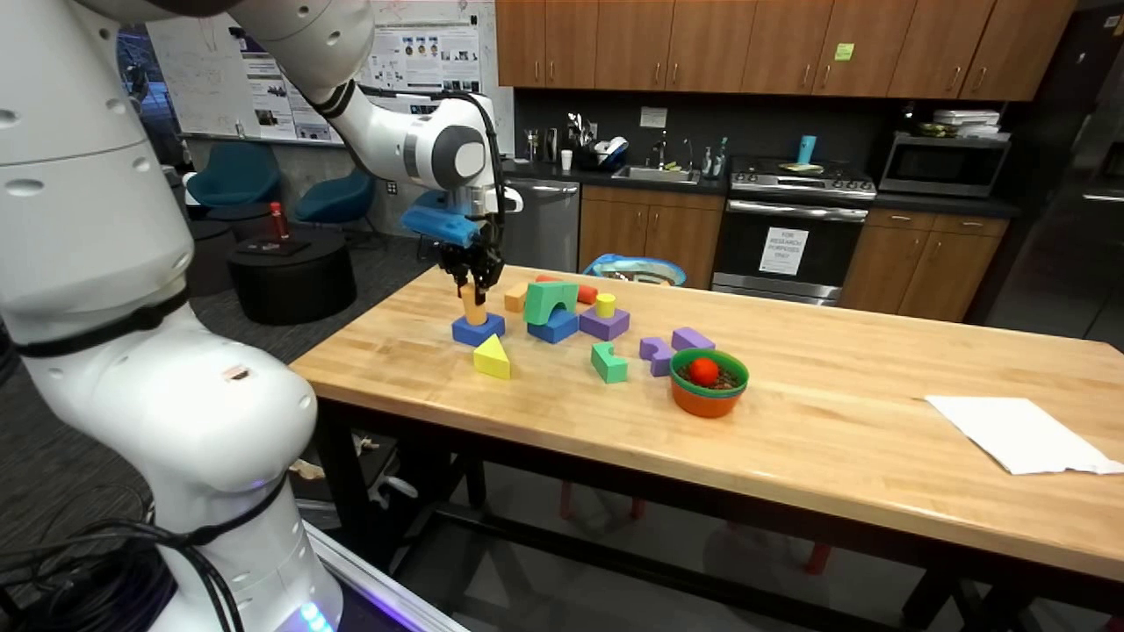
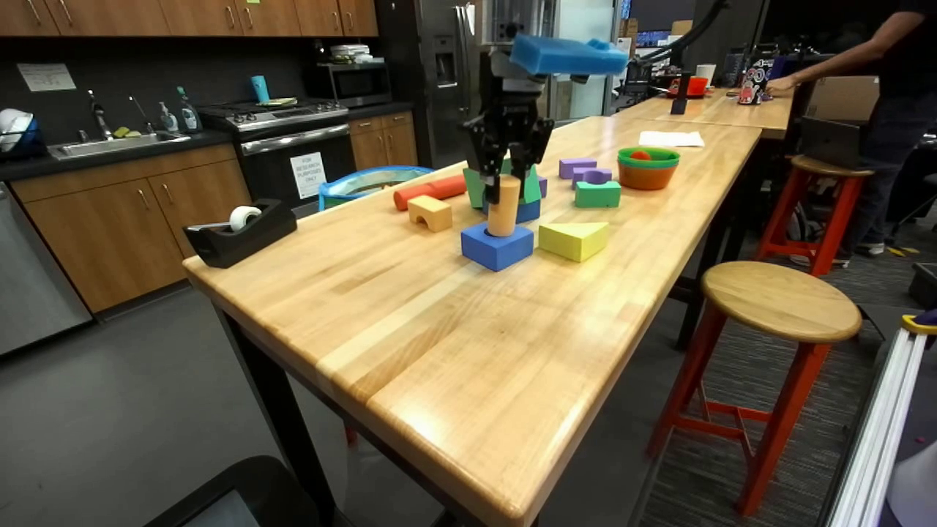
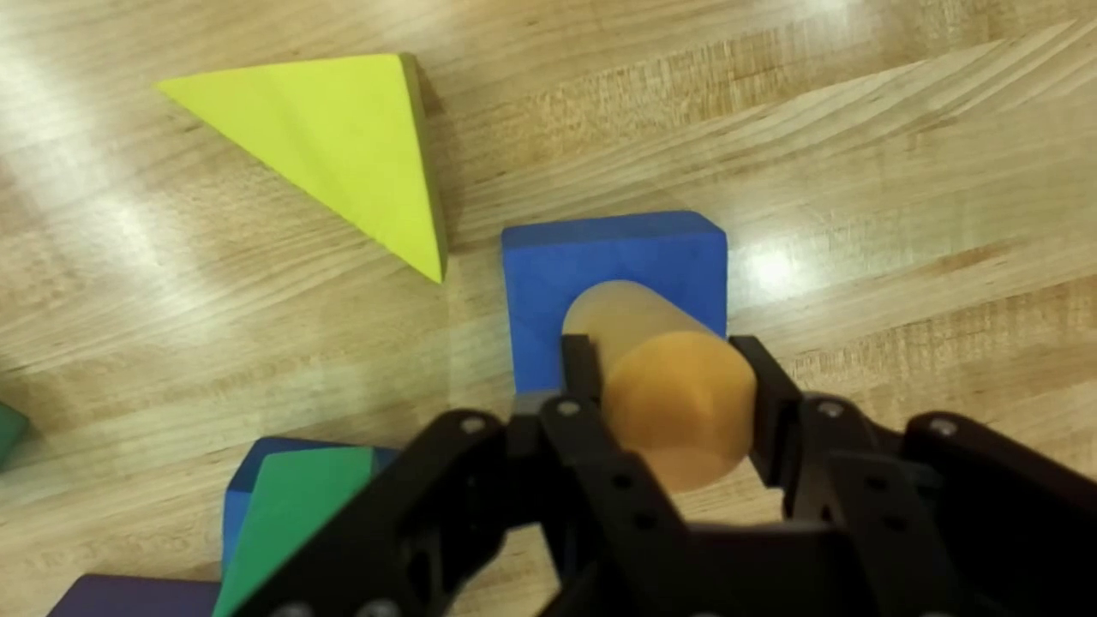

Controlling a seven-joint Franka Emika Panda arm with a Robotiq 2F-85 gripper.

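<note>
An orange cylinder (image 3: 679,401) stands upright over a blue square block (image 3: 555,298), its lower end appearing to rest on the block's top. My gripper is shut on the cylinder's upper part, one finger on either side. In the second exterior view the cylinder (image 2: 503,206) rises from the blue block (image 2: 496,249), with the gripper (image 2: 505,171) around its top. The first exterior view has the cylinder (image 1: 473,305) and the blue block (image 1: 477,330) at the table's left end.
Close by lies a yellow triangular block (image 1: 492,358). A green arch (image 1: 550,302) sits on another blue block (image 1: 553,326), near a purple block (image 1: 603,323) bearing a yellow cylinder (image 1: 606,305). Stacked bowls (image 1: 708,395) stand farther right; beyond them the table is mostly clear.
</note>
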